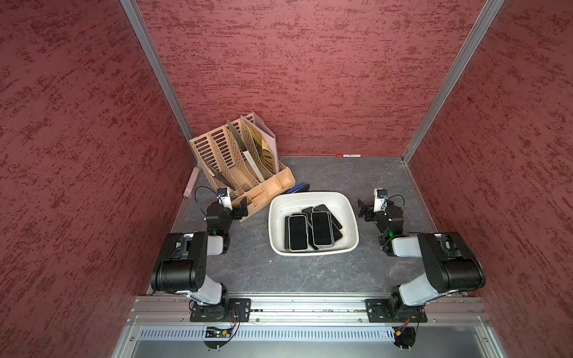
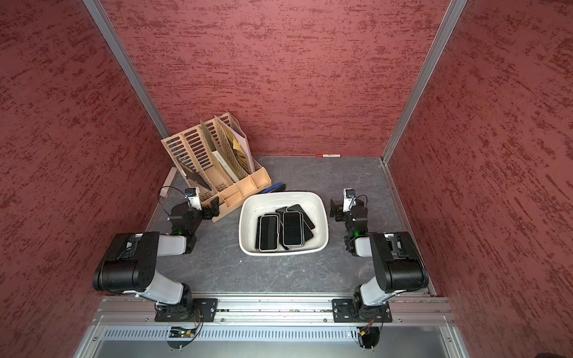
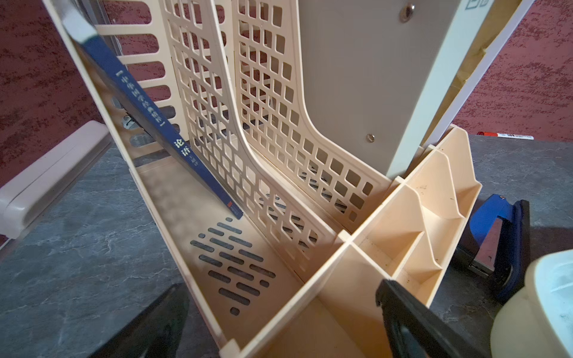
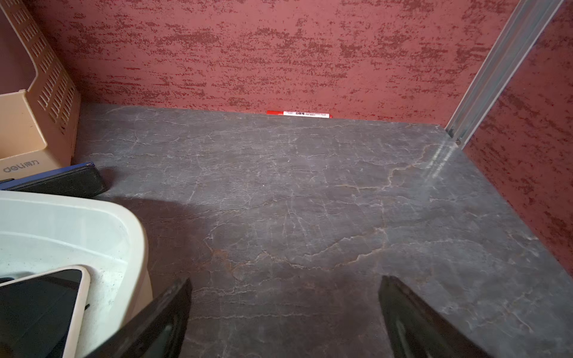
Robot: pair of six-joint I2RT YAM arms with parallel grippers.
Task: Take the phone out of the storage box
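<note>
A white storage box [image 1: 275,235] stands in the middle of the table. Inside it several dark phones lie piled over one another; a white-rimmed phone [image 1: 297,232] is at the left and another phone [image 1: 322,229] overlaps others to its right. One corner of a phone [image 4: 47,307] shows in the right wrist view. My left gripper is open in front of the beige file rack, left of the box and apart from it. Open and empty, my right gripper stands just outside the box's right side, above bare table.
The beige file rack [image 1: 262,194] holding folders and a book [image 3: 161,128] fills the back left. Between rack and box lies a blue stapler [image 3: 498,238]. A red-and-white marker [image 4: 298,114] lies by the back wall. Free table spreads at the back right and in front.
</note>
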